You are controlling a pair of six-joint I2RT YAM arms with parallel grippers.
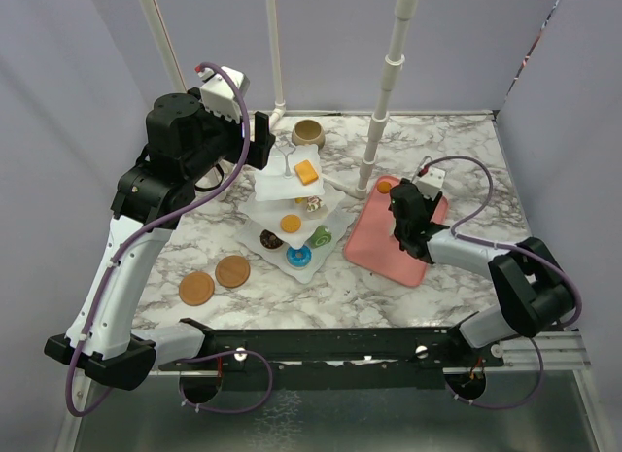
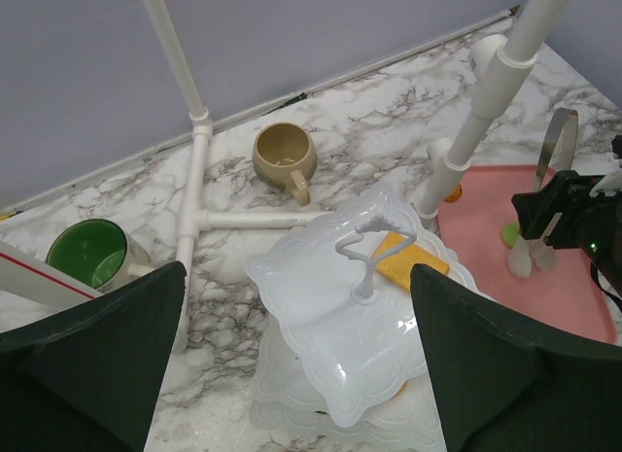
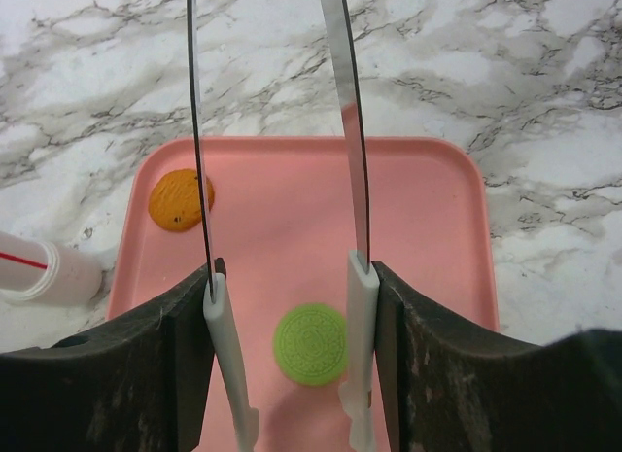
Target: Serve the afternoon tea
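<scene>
My right gripper stands open above the pink tray [image 3: 442, 194], with one arm of white-tipped tongs [image 3: 360, 345] along each finger. The tong tips are spread apart. Between them, in the right wrist view, a green round biscuit [image 3: 311, 343] lies on the tray. An orange biscuit [image 3: 178, 200] sits by the tray's corner. My left gripper is open and empty, over the back left. A white tiered stand [image 1: 275, 187] holds a yellow-orange square piece [image 1: 306, 172], an orange round one [image 1: 291, 224], a blue doughnut [image 1: 299, 257] and other sweets.
A beige mug [image 2: 285, 158] stands at the back; a green-lined mug [image 2: 97, 254] is seen at left. White pipes [image 1: 379, 121] rise between stand and tray. Two brown coasters [image 1: 196, 288] lie at front left. The front middle of the marble table is clear.
</scene>
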